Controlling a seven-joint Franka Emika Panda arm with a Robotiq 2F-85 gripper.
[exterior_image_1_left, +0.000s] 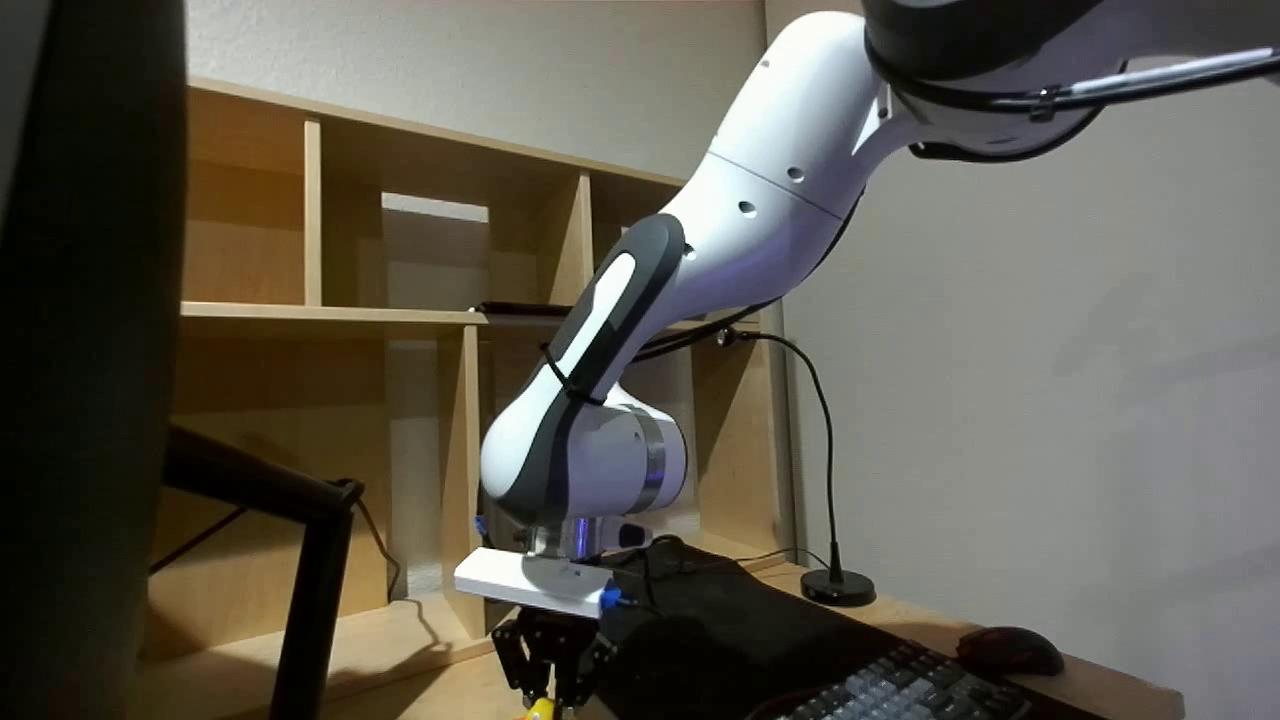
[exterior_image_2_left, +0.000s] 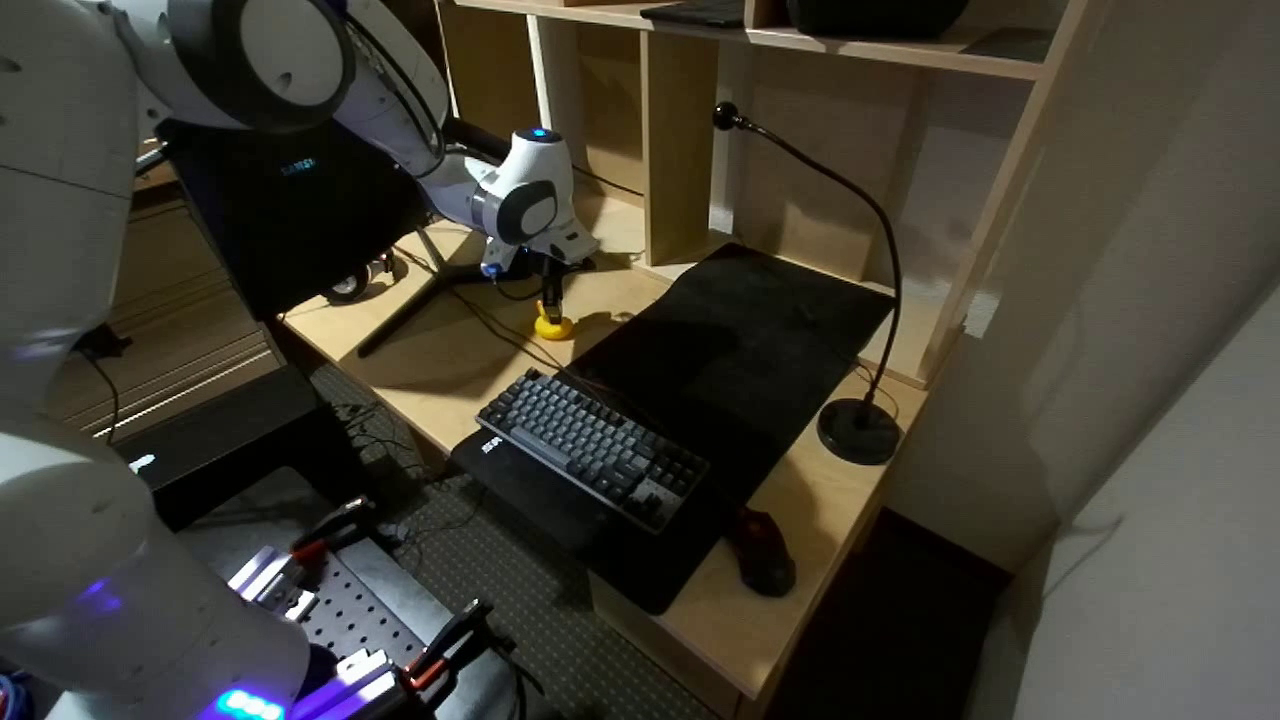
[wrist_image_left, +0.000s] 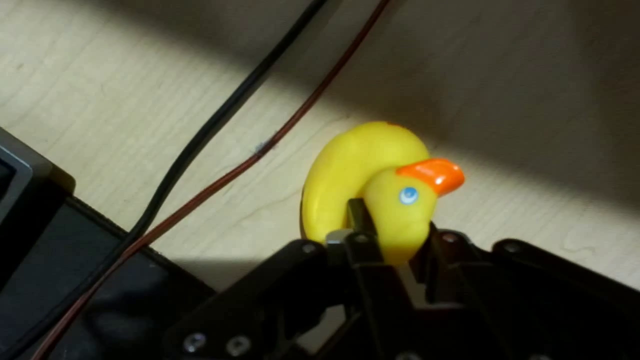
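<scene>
A yellow rubber duck (wrist_image_left: 342, 174) with an orange bill fills the middle of the wrist view, its head between the black fingers of my gripper. The fingers are shut on the head, one finger on either side. Exterior view 2 has the duck (exterior_image_2_left: 553, 325) low at the wooden desk, under my downward-pointing gripper (exterior_image_2_left: 552, 314); whether its base touches the wood I cannot tell. In exterior view 1 only a yellow bit of the duck (exterior_image_1_left: 541, 709) shows at the bottom edge, below the gripper (exterior_image_1_left: 551, 690).
A black and a brown cable (wrist_image_left: 264, 149) run across the desk beside the duck. To the right lie a black desk mat (exterior_image_2_left: 768, 348), a keyboard (exterior_image_2_left: 594, 444) and a mouse (exterior_image_2_left: 762, 552). A gooseneck stand (exterior_image_2_left: 859, 430) is farther right. Shelves (exterior_image_2_left: 680, 144) rise behind.
</scene>
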